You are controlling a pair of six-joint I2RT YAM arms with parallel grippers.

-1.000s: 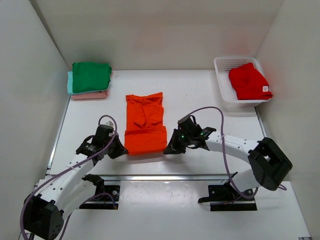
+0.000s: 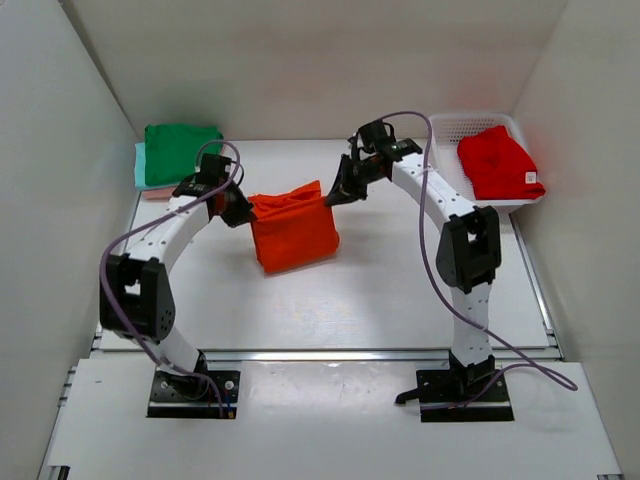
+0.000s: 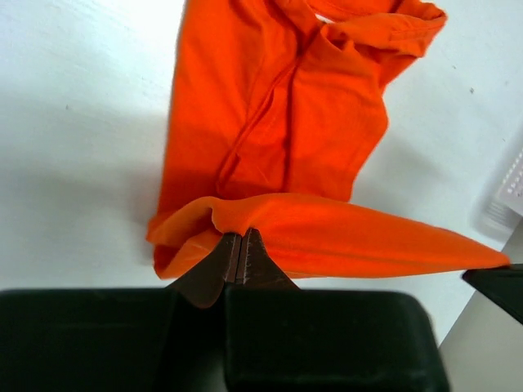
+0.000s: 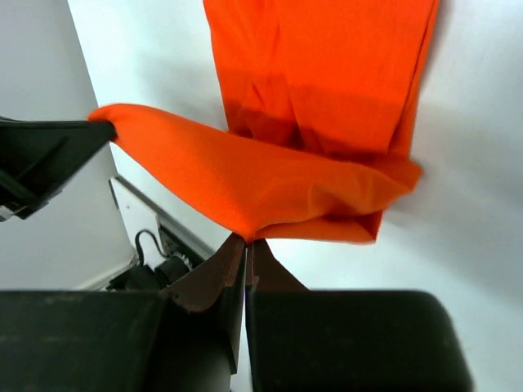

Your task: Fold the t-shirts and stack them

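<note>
An orange-red t-shirt (image 2: 295,240) lies mid-table, its near end lifted and stretched between both grippers and folded toward the back. My left gripper (image 2: 250,217) is shut on its left corner; in the left wrist view the cloth (image 3: 327,233) runs from those fingertips toward the other gripper. My right gripper (image 2: 329,200) is shut on the right corner, and in the right wrist view the cloth (image 4: 245,184) meets its fingertips. Behind the raised edge, the far part of the shirt (image 2: 310,190) shows flat on the table, partly covered.
At the back left sits a stack of folded shirts, green (image 2: 182,152) on top. A white basket (image 2: 452,133) holding a red garment (image 2: 497,163) stands at the back right. The front of the table (image 2: 330,315) is clear.
Both grippers have moved away from the table's front toward the back, carrying the shirt's near edge up and over its far part. The stack and basket are unmoved.
</note>
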